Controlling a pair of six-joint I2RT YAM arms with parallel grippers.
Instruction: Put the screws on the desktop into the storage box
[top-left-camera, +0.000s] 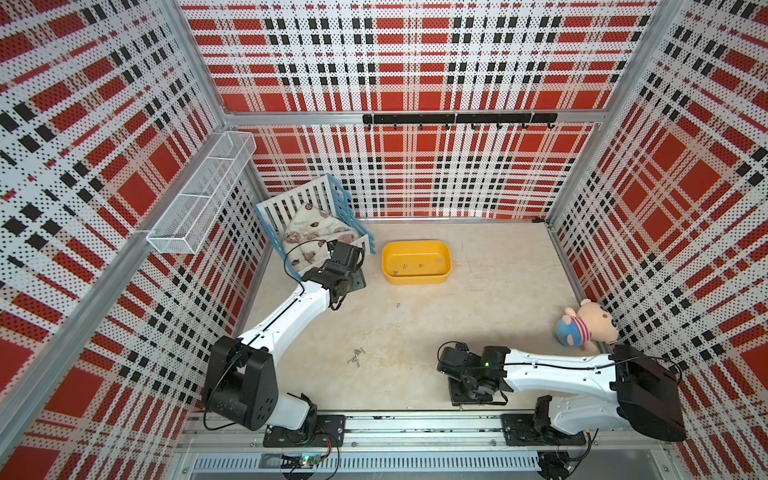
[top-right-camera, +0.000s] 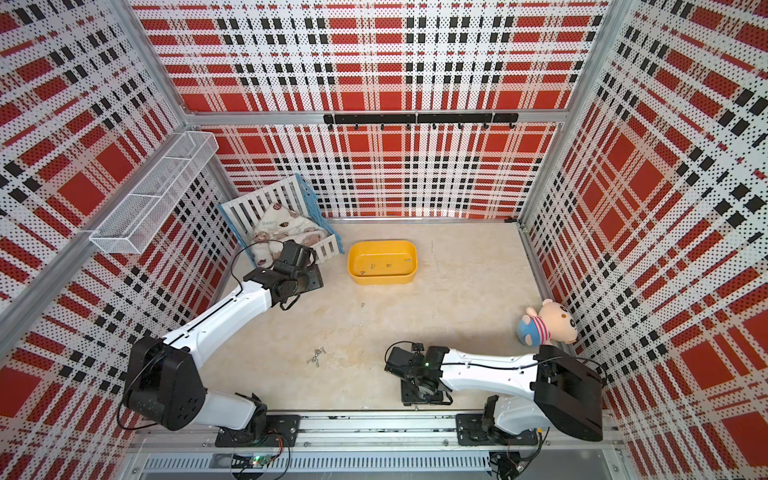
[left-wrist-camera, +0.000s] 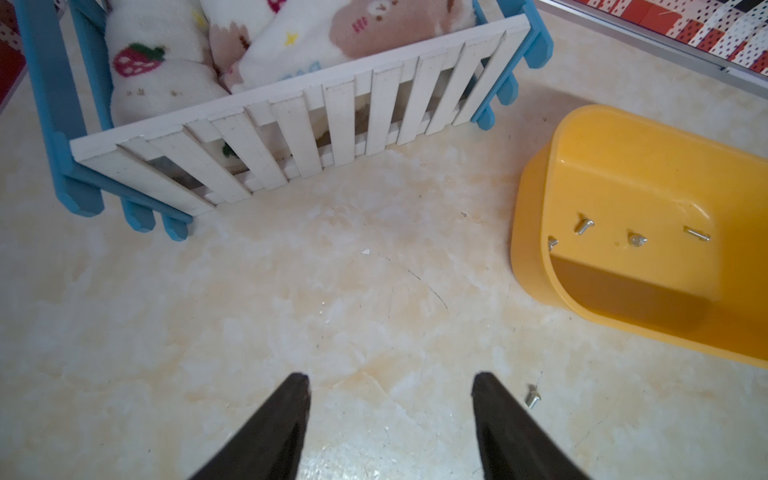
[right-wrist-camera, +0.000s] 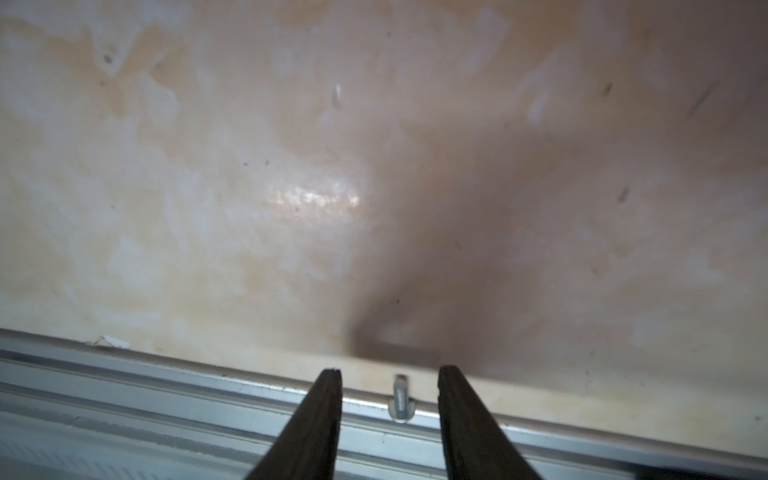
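Observation:
The yellow storage box (top-left-camera: 416, 278) stands at the back centre, several screws inside. My left gripper is open above the desktop left of the box; a loose screw (left-wrist-camera: 533, 397) lies near its right finger. A small pile of screws (top-left-camera: 356, 357) lies on the front left of the desktop. At the front edge, my right gripper is part open, its fingertips either side of a single screw (right-wrist-camera: 401, 400) on the edge; contact is not visible.
A toy crib (top-left-camera: 272, 200) with plush cloth stands at the back left. A plush doll (top-left-camera: 592, 320) lies at the right. A wire basket (top-left-camera: 200, 192) hangs on the left wall. The back right is clear.

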